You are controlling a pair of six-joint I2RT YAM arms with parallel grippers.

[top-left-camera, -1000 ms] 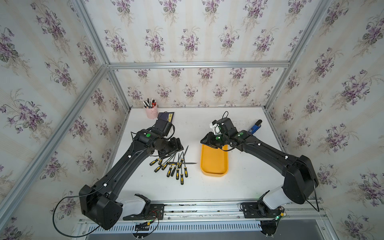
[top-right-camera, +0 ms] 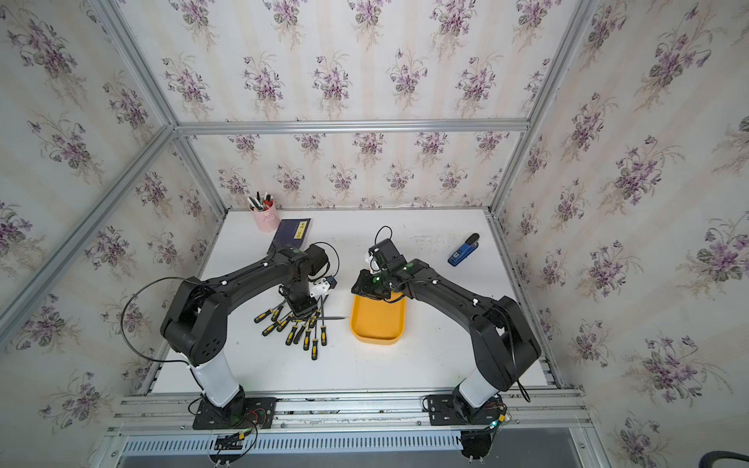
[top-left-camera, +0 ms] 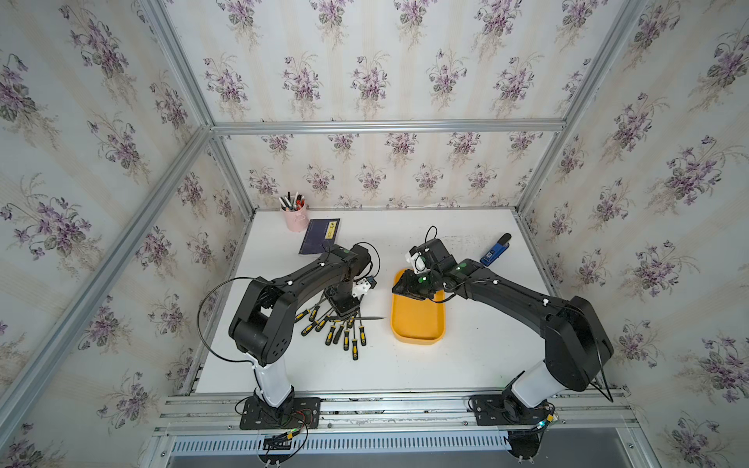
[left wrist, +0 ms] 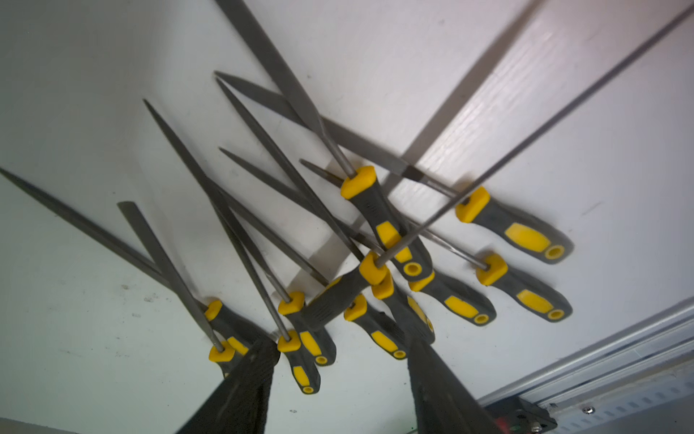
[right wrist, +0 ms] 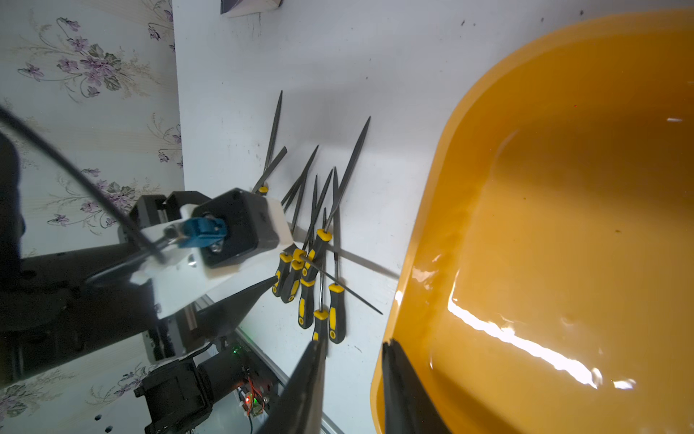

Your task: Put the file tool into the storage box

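Observation:
Several files with black-and-yellow handles lie in an overlapping cluster on the white table. In the left wrist view, one file [left wrist: 535, 143] crosses over the others, and a file handle [left wrist: 299, 371] lies between and beyond the fingertips. My left gripper is above the handles, fingers [left wrist: 242, 390] apart, nothing gripped. The orange storage box [top-left-camera: 418, 331] stands empty to the right of the files. Over its back left rim hangs my right gripper, its fingers [right wrist: 308, 379] a small gap apart with nothing between them.
A pink pen cup [top-left-camera: 295, 218] and a dark notebook [top-left-camera: 318, 236] are at the back left. A blue tool [top-left-camera: 495, 251] lies at the back right. Table to the right of the box is clear.
My left arm has swung round, and its gripper has come forward over the files. The right arm has shifted slightly and stays at the box. Files and box have not visibly moved.

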